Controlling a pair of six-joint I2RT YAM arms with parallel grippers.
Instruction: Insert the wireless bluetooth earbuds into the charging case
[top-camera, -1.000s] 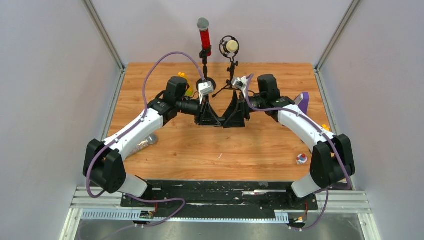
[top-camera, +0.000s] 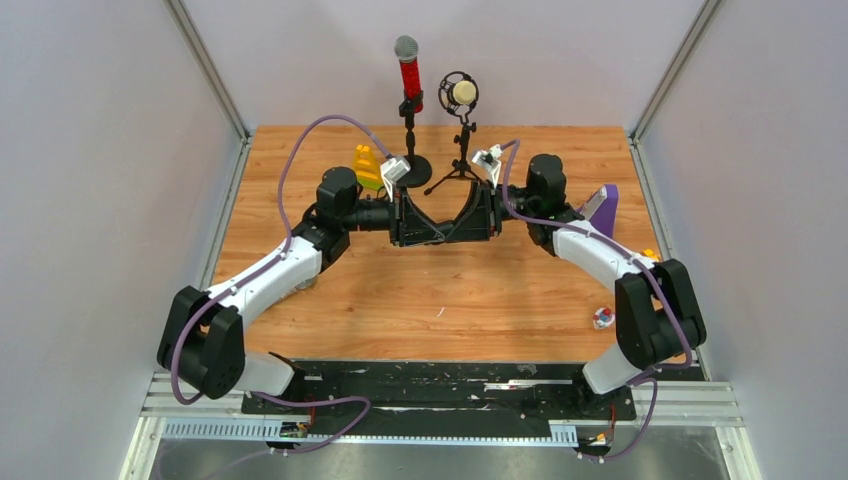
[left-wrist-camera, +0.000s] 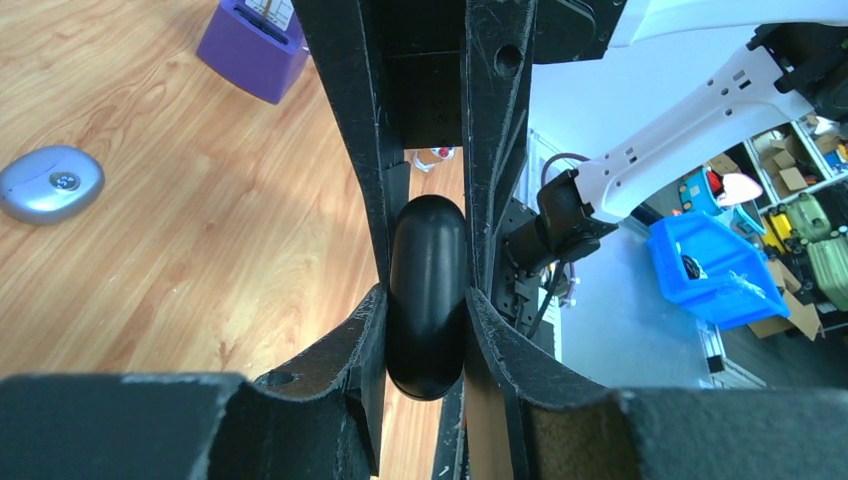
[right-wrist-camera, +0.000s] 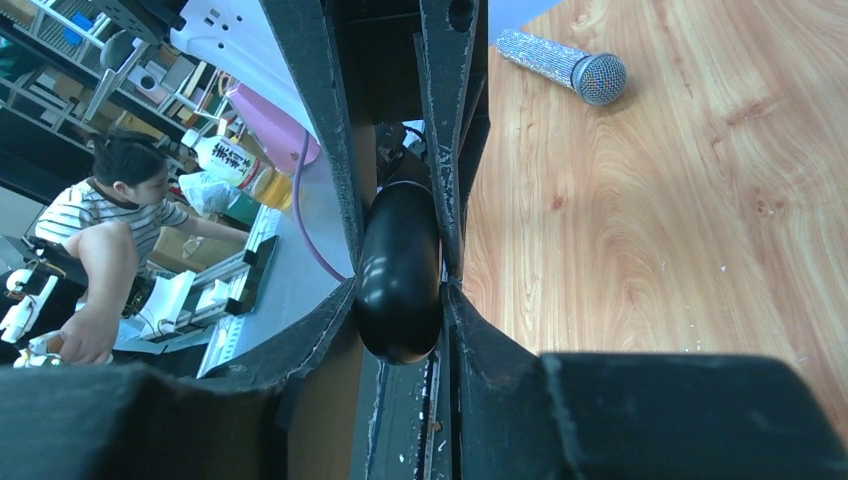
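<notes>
A small black rounded case (left-wrist-camera: 427, 310) is pinched by both hands, its smooth capsule-shaped edge facing each wrist camera. Shut on it from the left is my left gripper; shut on it from the opposite side is my right gripper. In the top view the two grippers meet nose to nose above the middle of the table, and their fingers cover the case there. Whether the lid is raised cannot be told, and no earbuds show in any view.
A purple block (top-camera: 600, 210) stands at the right, a silver-blue oval object (left-wrist-camera: 50, 185) near it. A glittery microphone (right-wrist-camera: 560, 65) lies at the left. At the back stand a red microphone (top-camera: 410, 78) and a mic with a round mount (top-camera: 460, 95). The front middle is clear.
Compared with about a second ago, both wrists are tilted and shifted a little, with the meeting fingertips now slightly farther toward the back. The left forearm now hides most of the glittery microphone. Both grips remain shut.
</notes>
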